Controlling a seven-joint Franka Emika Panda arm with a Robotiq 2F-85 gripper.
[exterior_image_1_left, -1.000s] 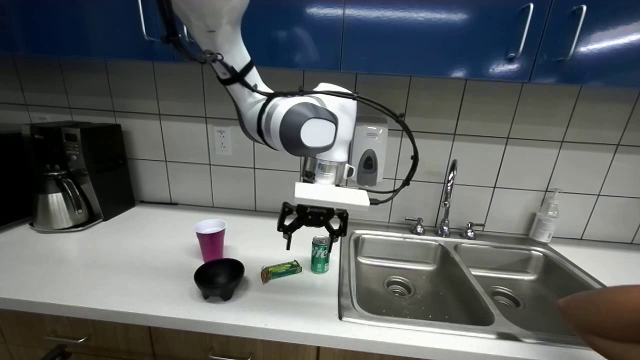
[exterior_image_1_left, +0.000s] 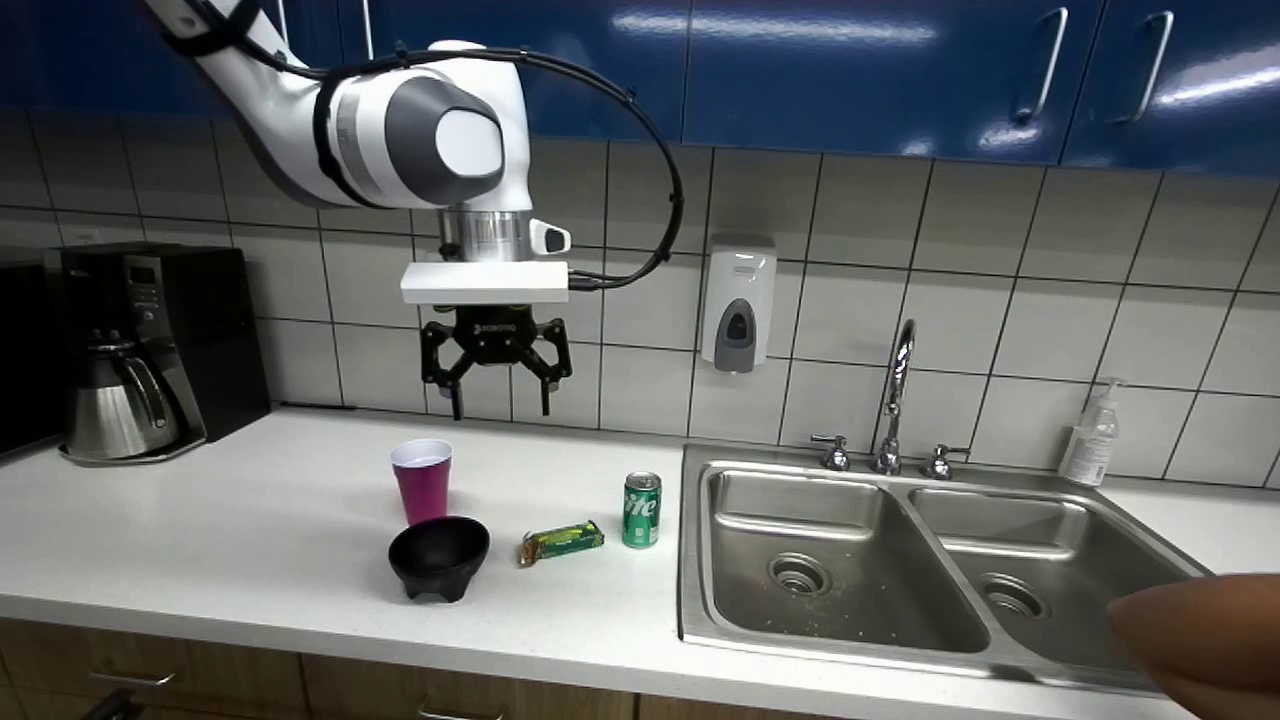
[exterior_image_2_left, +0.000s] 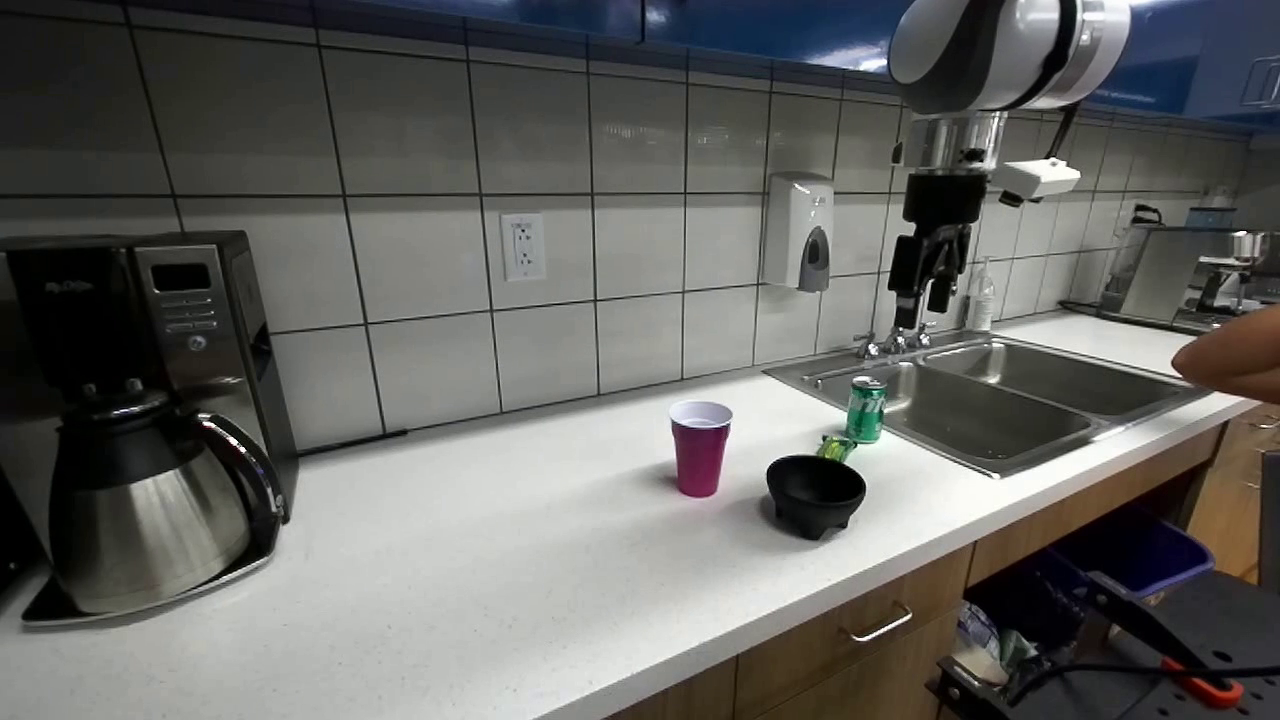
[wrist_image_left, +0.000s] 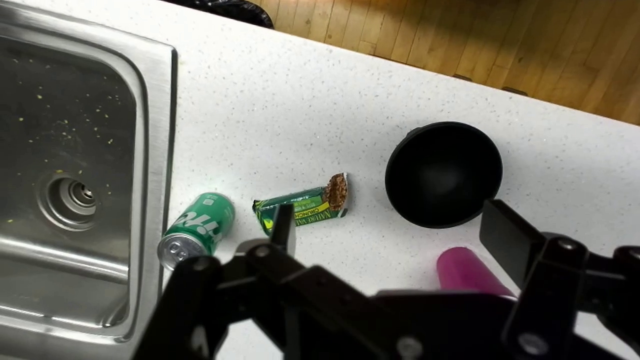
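Observation:
High over the counter, my gripper (exterior_image_1_left: 501, 410) hangs open with nothing between its fingers. Below it in exterior view 1 a magenta cup (exterior_image_1_left: 422, 486) with a white inside stands upright, just behind a black footed bowl (exterior_image_1_left: 439, 557). The bowl's inside (wrist_image_left: 442, 174) looks empty from the wrist view. A green snack bar wrapper (exterior_image_1_left: 564, 541), with a brown patch at one end, lies flat between the bowl and a green Sprite can (exterior_image_1_left: 641, 510). The can stands upright near the sink's left rim. In the wrist view my finger (wrist_image_left: 507, 240) partly covers the cup's side.
A steel double sink (exterior_image_1_left: 696, 564) with a faucet (exterior_image_1_left: 894, 396) takes up the right. A coffee maker (exterior_image_1_left: 156, 348) stands far left, and a soap dispenser (exterior_image_1_left: 737, 302) is on the wall. Blue cabinets (exterior_image_1_left: 840, 72) hang above the arm. The left counter is otherwise clear.
My open gripper has moved up and to the left in exterior view 1, away from above the can. The objects on the counter look unmoved.

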